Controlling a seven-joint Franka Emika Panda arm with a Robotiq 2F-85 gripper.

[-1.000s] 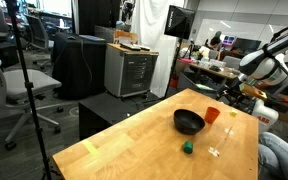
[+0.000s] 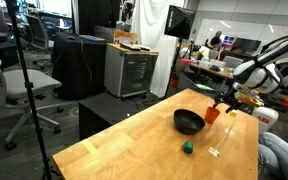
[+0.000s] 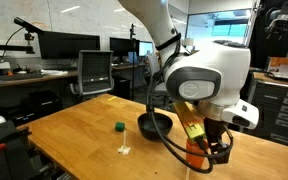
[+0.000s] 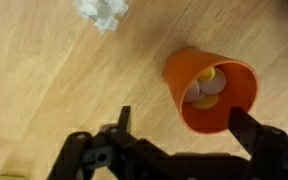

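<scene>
An orange cup [image 4: 208, 88] shows in the wrist view, its mouth turned toward the camera, with several yellow and greyish round pieces [image 4: 206, 90] inside. My gripper is open, its two fingers apart, and the cup appears between and beyond them with a gap visible on the left side. In the second exterior view the cup [image 3: 195, 152] stands on the table, partly hidden behind the arm and gripper. From the first exterior view it is an orange cup [image 2: 212, 115] near the table's right end, just beside the gripper.
A black bowl [image 2: 189, 122] sits left of the cup, and a small green object [image 2: 188, 147] lies closer to the front. Crumpled white material [image 4: 103, 10] lies on the wood. The table's left part [image 2: 114, 155] is largely clear.
The arm has come lower, bringing the gripper closer to the orange cup. The cup, bowl and green object appear unmoved.
</scene>
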